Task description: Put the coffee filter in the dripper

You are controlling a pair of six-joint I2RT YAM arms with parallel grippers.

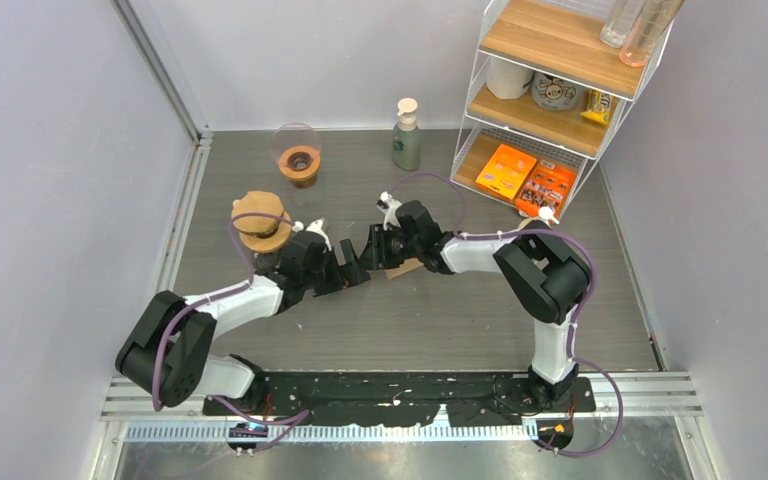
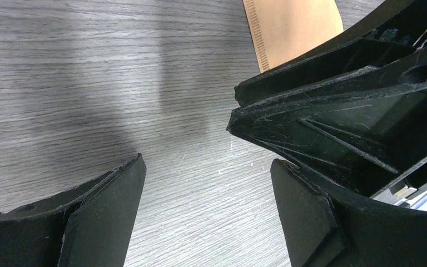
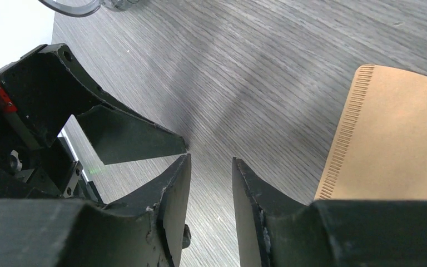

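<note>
A tan paper coffee filter lies flat on the table near the middle, partly under my right gripper [image 1: 378, 255], and also at the top of the left wrist view [image 2: 292, 30]. My left gripper [image 1: 350, 265] stands open just left of it, over bare table, close to the right gripper, which is open too with nothing between its fingers. The dripper is probably one of the pieces at the left back: a clear cone on a wooden ring [image 1: 300, 165], or the wooden piece [image 1: 258, 215] in front of it.
A green pump bottle [image 1: 406, 145] stands at the back. A wire shelf [image 1: 525, 120] with boxes and cups fills the back right. The front and right of the table are mostly clear. The two grippers are very close together.
</note>
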